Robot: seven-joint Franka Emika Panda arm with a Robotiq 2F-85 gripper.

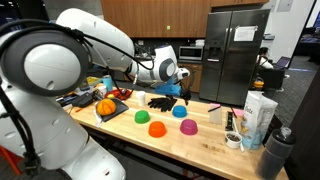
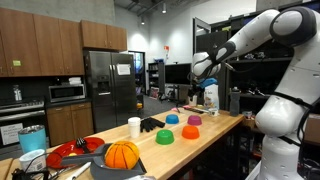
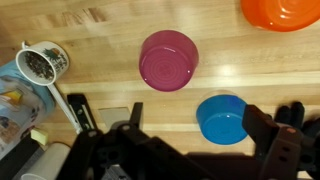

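Observation:
My gripper is open and empty, its dark fingers apart at the bottom of the wrist view. It hangs above the wooden table [image 1: 215,155], clear of the bowls below. A blue bowl [image 3: 223,119] shows near its right finger, and a maroon bowl [image 3: 169,60] lies farther up in that view. An orange bowl [image 3: 283,10] is cut off at the top right corner. In exterior view 1, a green bowl [image 1: 142,116] sits left of the orange one. All four bowls stand apart from one another, and those in the wrist view look empty.
An orange ball [image 2: 123,155] and a red tray [image 2: 82,147] occupy one end. A mug [image 3: 43,62] holds dark contents beside a bag [image 1: 257,115] and a dark canister [image 1: 275,152]. Dark cloth-like items [image 1: 162,102] lie behind the bowls. Bare table shows around the maroon bowl.

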